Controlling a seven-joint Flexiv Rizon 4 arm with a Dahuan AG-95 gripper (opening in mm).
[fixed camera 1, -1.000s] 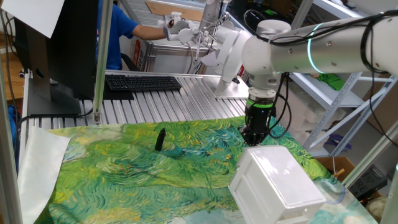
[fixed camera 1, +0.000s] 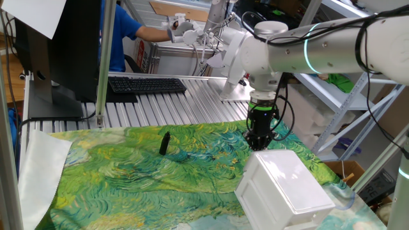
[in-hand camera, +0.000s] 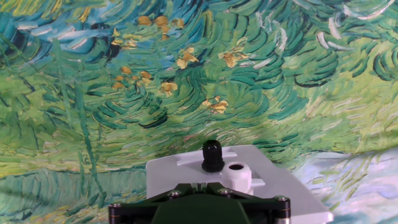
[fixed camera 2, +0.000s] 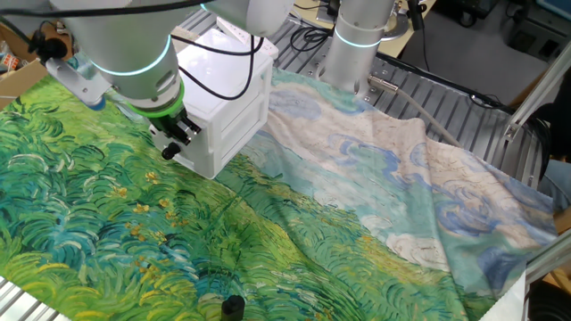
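Observation:
My gripper points down beside a white box-shaped unit, at its edge away from the exterior view 1 camera. In exterior view 2 the gripper is close to the box, whose top is bare. The wrist view shows a pale piece with slots under my gripper, bearing a black knob-like thing and a white hollow cylinder. Whether the fingers hold anything cannot be made out. A black upright cylinder stands alone on the painted cloth.
The swirl-patterned cloth covers the table and is wide open left of the box. A keyboard and a monitor stand beyond it. Cables hang from the arm near the box top.
In exterior view 1 the arm has shifted slightly to the left, with the gripper staying close to the box edge. The box and the black cylinder have not moved.

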